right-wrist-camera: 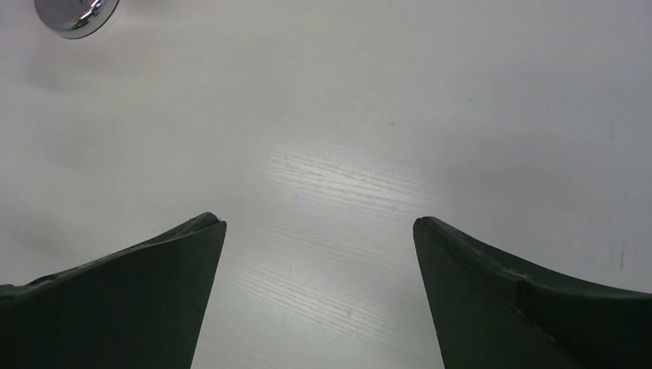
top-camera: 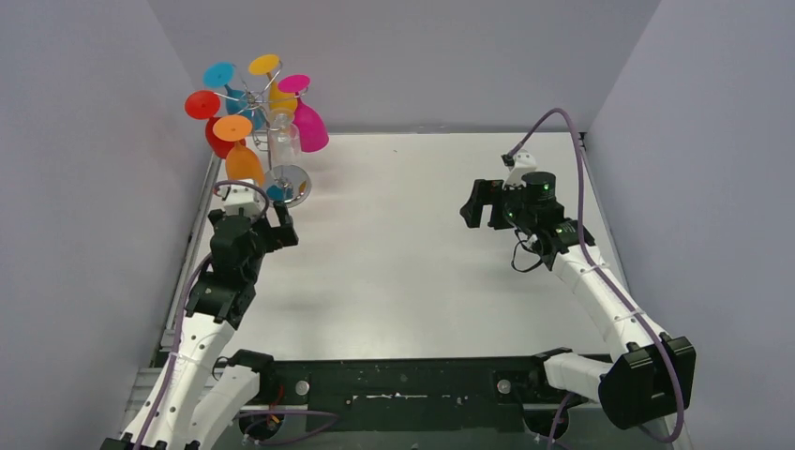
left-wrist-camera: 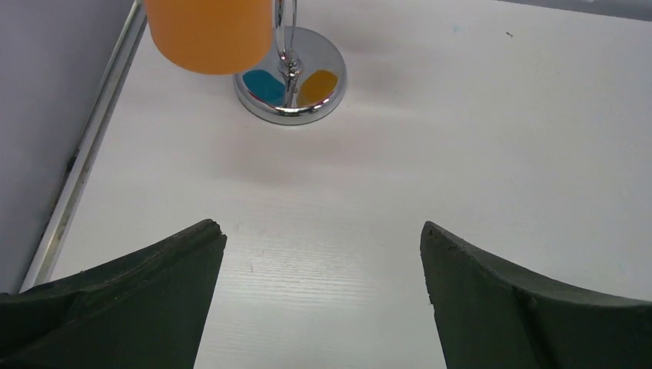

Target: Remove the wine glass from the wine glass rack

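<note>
At the back left stands a chrome wine glass rack (top-camera: 301, 176), its round base also in the left wrist view. Wine glasses hang upside down from it: red (top-camera: 202, 104), blue (top-camera: 219, 75), yellow (top-camera: 264, 65), pink (top-camera: 311, 128), orange (top-camera: 244, 165) and a clear one (top-camera: 285, 142). Just in front of the rack, my left gripper is open and empty. The orange glass (left-wrist-camera: 211, 34) shows beyond it, its lower part only. My right gripper stands open over the right side of the table, far from the rack, with nothing between its fingers.
The white table (top-camera: 394, 253) is bare across its middle and right. Grey walls (top-camera: 403, 66) close in the back and sides, with the left wall (top-camera: 89, 187) near the rack. Purple cables (top-camera: 583, 206) run along both arms.
</note>
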